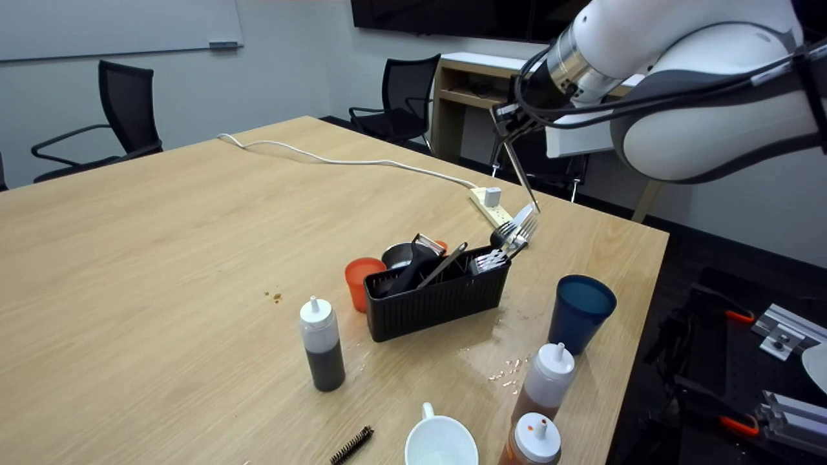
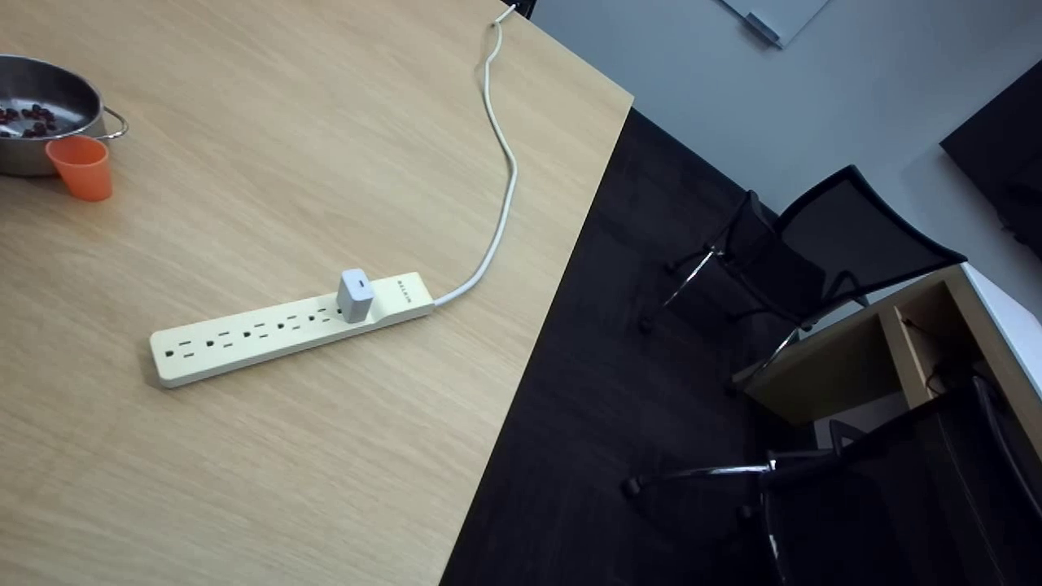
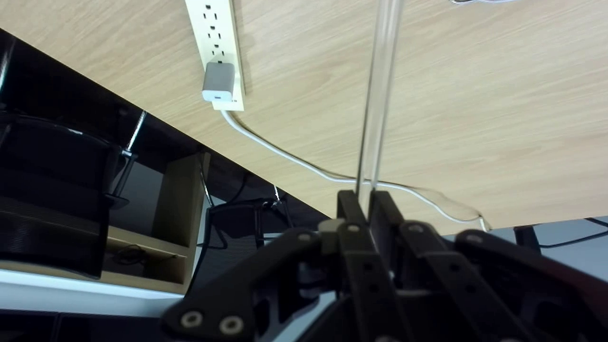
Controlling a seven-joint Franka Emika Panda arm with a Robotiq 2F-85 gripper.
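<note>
My gripper is shut on one end of a long, thin, shiny rod. In the wrist view the rod runs away from the fingers and out at the top edge. From exterior view 1 the gripper is high above the right side of the table, with the rod slanting down. The rod's lower tip shows just above the forks at the right end of a black basket; whether they touch is unclear. Exterior view 2 does not show the gripper.
A dark blue cup stands right of the basket, near the table edge. Squeeze bottles and a white mug are in front. Behind lies a power strip with a plugged-in charger. The table's left side is largely clear.
</note>
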